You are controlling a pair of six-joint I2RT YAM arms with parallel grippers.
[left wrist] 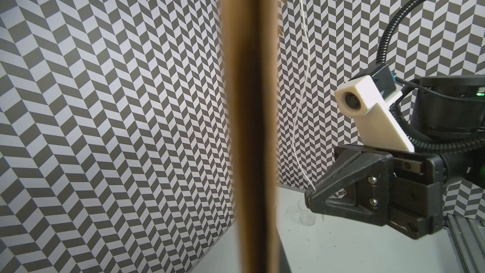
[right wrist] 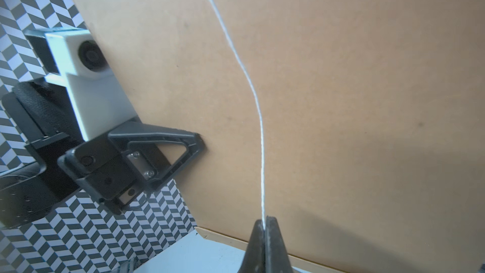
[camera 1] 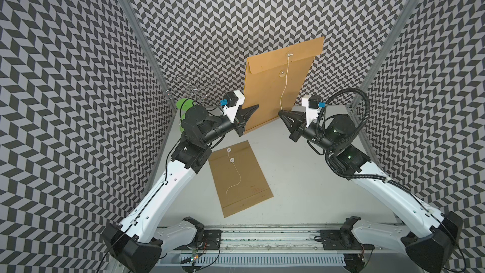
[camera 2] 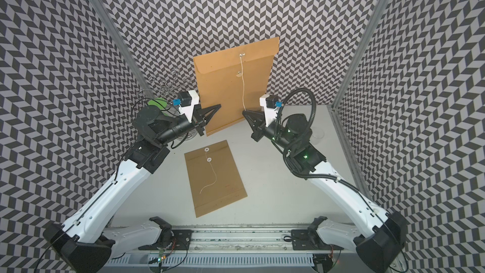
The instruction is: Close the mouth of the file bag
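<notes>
A large kraft file bag (camera 1: 267, 86) stands upright, flap at top, with a button (camera 1: 290, 54) on the flap and another (camera 1: 282, 72) below. A white string (right wrist: 256, 101) runs from the flap button down to my right gripper, which is shut on it. My left gripper (camera 2: 217, 107) is at the bag's left edge; in the left wrist view the bag's blurred edge (left wrist: 252, 96) fills the middle and hides its fingertips. The detail of what it pinches cannot be seen; it looks shut.
A smaller file bag (camera 1: 241, 182) lies flat on the front left of the table. A green object (camera 2: 157, 102) and wire racks stand behind my left arm. The table's right part (camera 1: 323, 192) is mostly clear.
</notes>
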